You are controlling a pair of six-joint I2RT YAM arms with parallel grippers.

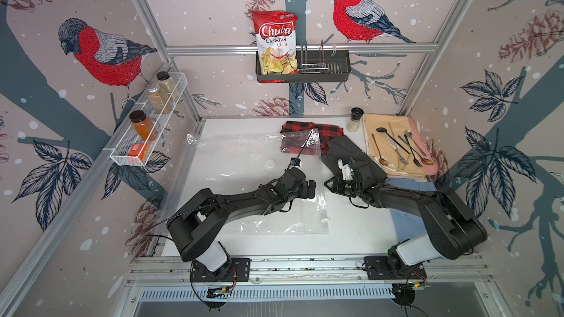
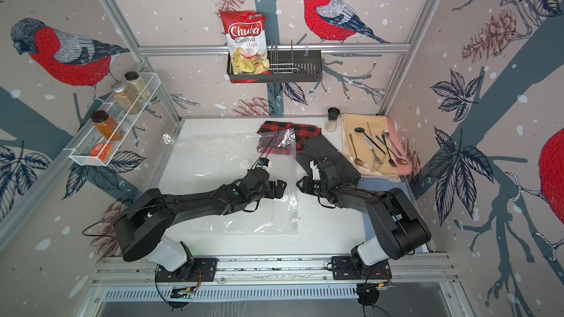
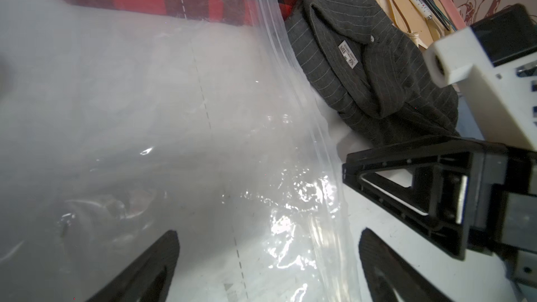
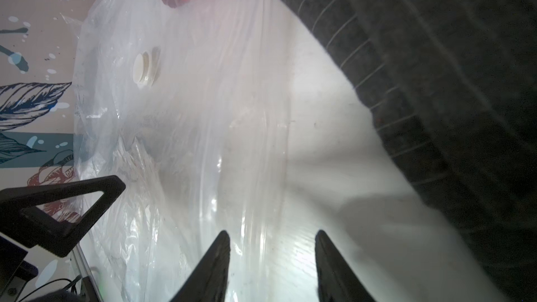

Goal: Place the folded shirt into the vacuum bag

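The clear vacuum bag (image 1: 235,158) lies flat over most of the table's left half. A dark grey pinstriped folded shirt (image 3: 358,78) lies beside its zip edge, on the right. A red checked cloth (image 1: 302,129) lies behind it, partly under the bag's corner. My left gripper stands open over the bag near the zip edge, nothing between its fingers. My right gripper is low between the bag edge and the shirt, its fingers apart and empty. The two grippers are close together.
A tray of utensils (image 1: 399,146) sits at the back right, with a spice jar (image 1: 354,118) beside it and a blue cloth (image 1: 405,229) in front. A wire rack with jars hangs at the left wall. Bare table shows at the front right.
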